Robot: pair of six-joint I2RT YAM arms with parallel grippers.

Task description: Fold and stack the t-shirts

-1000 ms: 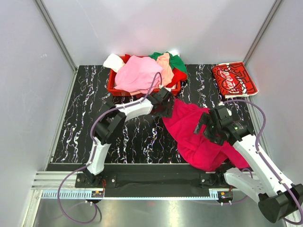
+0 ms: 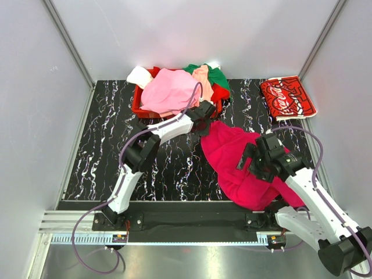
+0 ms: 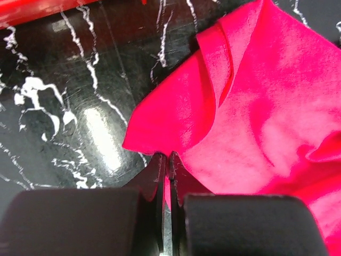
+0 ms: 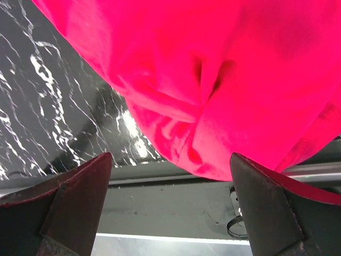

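A crimson t-shirt [image 2: 229, 163] lies loose and rumpled across the right half of the black marbled table, reaching over its front edge. My left gripper is shut at the shirt's upper-left corner, where a small flap of fabric is bunched; whether cloth is between its tips is hard to see. My right gripper is open above the lower part of the shirt, with nothing between its fingers. In the top view both wrists partly cover the shirt.
A red bin [image 2: 136, 102] heaped with pink, white, peach, red and green clothes stands at the back. A folded red printed shirt [image 2: 285, 99] lies at the back right. The table's left part [image 2: 99, 151] is bare.
My left gripper has moved slightly up, away from the front edge, at the shirt's upper-left corner. The right arm looks unchanged.
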